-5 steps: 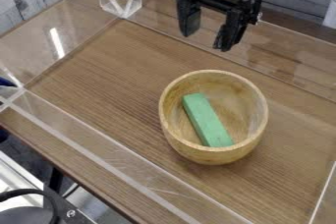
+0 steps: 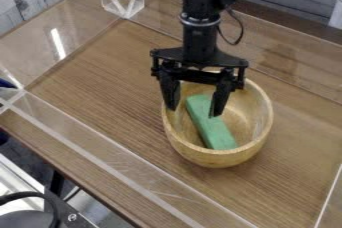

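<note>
My black gripper [image 2: 201, 79] hangs open over a tan round bowl [image 2: 218, 144], its two finger assemblies spread left and right above the back of the rim. Inside the bowl lies a green elongated object [image 2: 210, 123], slanting from back left to front right, with nothing of it held by the fingers.
A wooden table [image 2: 83, 92] surrounds the bowl, with clear room to the left. A small clear plastic item [image 2: 122, 0] sits at the back left. Part of a black ring-like object [image 2: 27, 212] shows at the bottom left corner.
My gripper has come down and toward the camera, from the back of the table to over the bowl. The bowl and green object look unmoved.
</note>
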